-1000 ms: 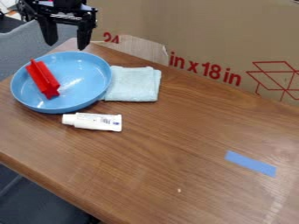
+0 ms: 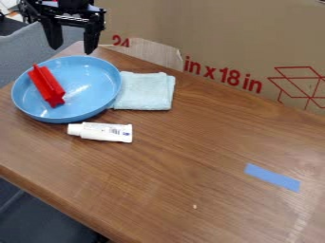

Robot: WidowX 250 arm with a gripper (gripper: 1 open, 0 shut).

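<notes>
My black gripper (image 2: 71,33) hangs at the top left, open, above the back of a blue plate (image 2: 89,102) with nothing between its fingers. A red elongated object (image 2: 48,85) lies in the plate's left part. A folded light-blue cloth (image 2: 146,92) lies to the right of the plate. A white tube (image 2: 99,132) lies in front of the plate.
A cardboard box (image 2: 235,57) stands along the back of the wooden table (image 2: 178,180). A strip of blue tape (image 2: 272,177) is stuck on the right side. The middle and front of the table are clear. The table's left edge runs diagonally past the plate.
</notes>
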